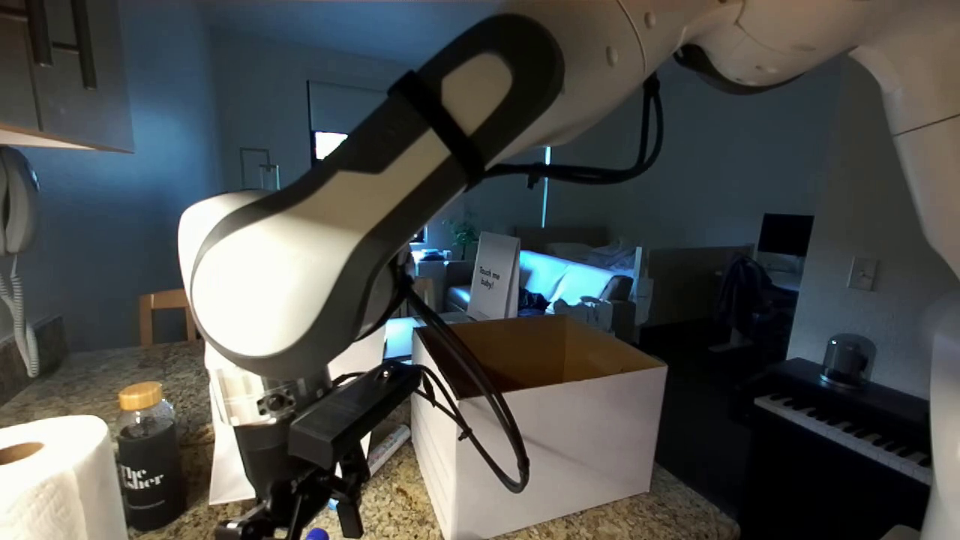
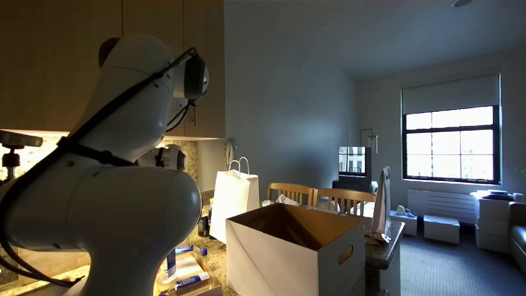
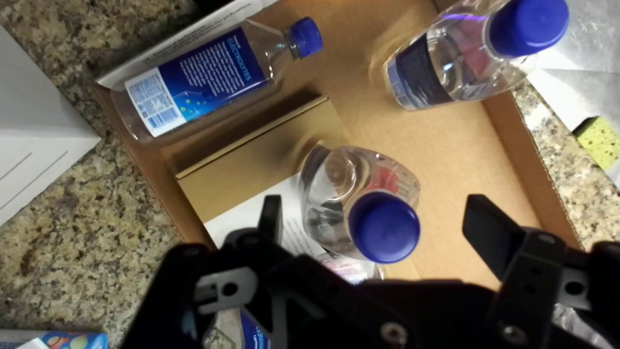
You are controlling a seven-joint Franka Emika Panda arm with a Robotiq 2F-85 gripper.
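In the wrist view my gripper is open, its two fingers wide apart. Between and beyond them stands a clear bottle with a blue cap (image 3: pixel 384 227), untouched as far as I can tell. A second blue-capped bottle (image 3: pixel 424 75) stands upright farther off in the same shallow cardboard tray (image 3: pixel 465 157). Another bottle, with a blue electrolytes label (image 3: pixel 209 75), lies on its side along the tray's edge. Part of a further blue-labelled bottle (image 3: pixel 254 332) shows below, mostly hidden by my gripper. Exterior view 1 has the gripper low at the bottom edge, its fingertips partly cut off.
A large open white box (image 1: pixel 558 450) is on the counter, right of my gripper in exterior view 1. A white paper bag (image 2: pixel 231 202) stands behind it in exterior view 2. A dark bottle (image 1: pixel 149 463) and a paper towel roll (image 1: pixel 63 486) are at the left.
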